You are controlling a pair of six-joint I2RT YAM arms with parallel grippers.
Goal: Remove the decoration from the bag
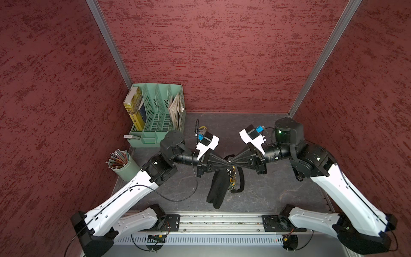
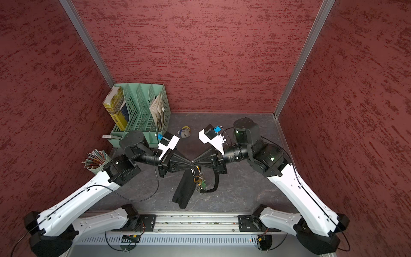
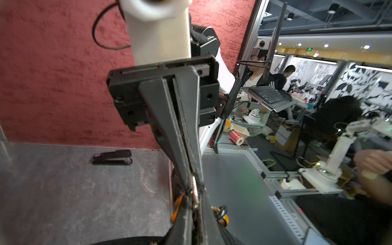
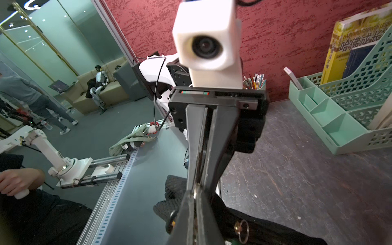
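Observation:
A black fabric bag (image 1: 219, 188) with a loop strap hangs in the air above the middle of the worktop. A cluster of metal rings and yellow-gold charms (image 1: 232, 180) hangs at its upper end. My left gripper (image 1: 227, 162) and right gripper (image 1: 231, 163) meet tip to tip just above the cluster, both shut. A thin metallic piece shows at the crossed fingertips in both wrist views; whether either holds it, I cannot tell. The fingers partly hide the rings.
A green file organizer (image 1: 156, 137) with books and a pen cup (image 1: 128, 171) stand at left. A small grey item (image 2: 185, 132) lies behind the bag. A black stapler lies at right.

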